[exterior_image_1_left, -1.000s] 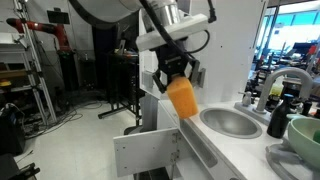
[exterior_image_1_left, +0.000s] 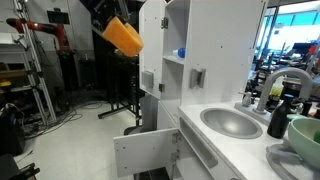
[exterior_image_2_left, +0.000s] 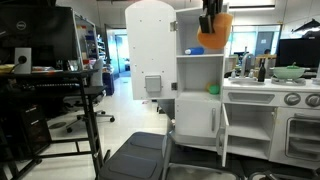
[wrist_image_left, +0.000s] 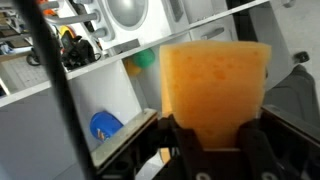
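Note:
An orange cup-like object (exterior_image_1_left: 124, 37) hangs high in the air, tilted, near the open upper cabinet in exterior view 1. My gripper (exterior_image_2_left: 213, 14) is shut on it at the upper end in exterior view 2, where the orange object (exterior_image_2_left: 216, 34) stands in front of the cabinet shelves. The wrist view has the orange object (wrist_image_left: 215, 85) filling the middle, hiding the fingertips. Below it the lower cabinet door (exterior_image_1_left: 146, 153) stands open.
A blue item (exterior_image_2_left: 195, 51) and a green item (exterior_image_2_left: 214, 90) sit on the cabinet shelves. The white upper door (exterior_image_2_left: 152, 60) stands open to the left. To the right are a sink (exterior_image_1_left: 230, 122), a tap (exterior_image_1_left: 290, 78), a dark bottle (exterior_image_1_left: 279, 117) and a green bowl (exterior_image_1_left: 306, 140).
The arm has carried the orange object up and to the left, away from above the counter and lower cabinet. It stays in the gripper throughout.

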